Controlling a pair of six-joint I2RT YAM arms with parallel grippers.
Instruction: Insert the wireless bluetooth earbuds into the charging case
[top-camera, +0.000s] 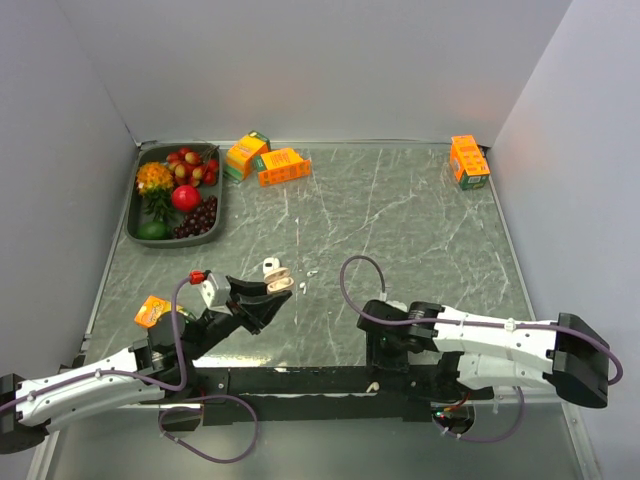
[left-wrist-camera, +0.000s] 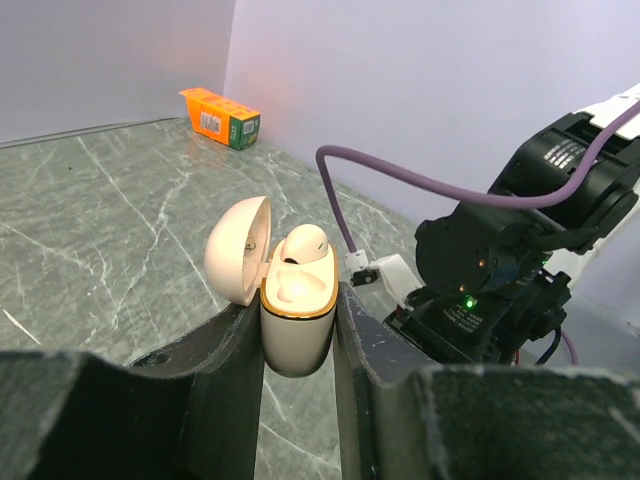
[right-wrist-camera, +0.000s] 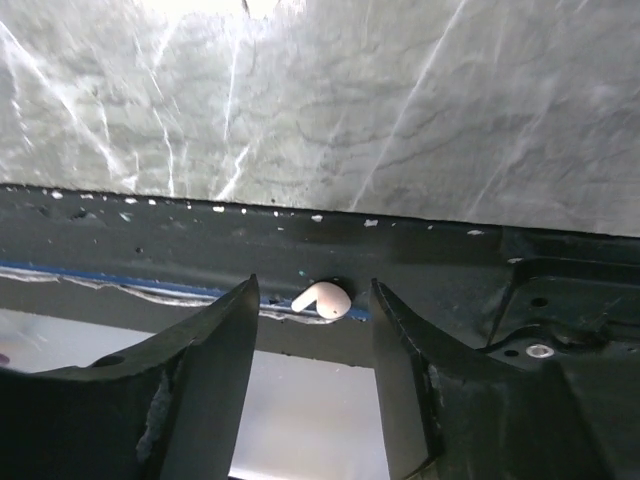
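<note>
My left gripper is shut on the cream earbud charging case (left-wrist-camera: 296, 320), held upright with its lid open, above the table at centre-left in the top view (top-camera: 279, 282). My right gripper hangs open over the dark front edge of the table. Below and between its fingers lies a white earbud (right-wrist-camera: 332, 301) on that edge, also visible in the top view (top-camera: 373, 386).
A fruit tray (top-camera: 140, 205) is at back left. Orange boxes (top-camera: 285, 172) stand along the back and at right (top-camera: 468, 160). Small white items lie near the case. Most of the grey marble table (top-camera: 390, 240) is clear.
</note>
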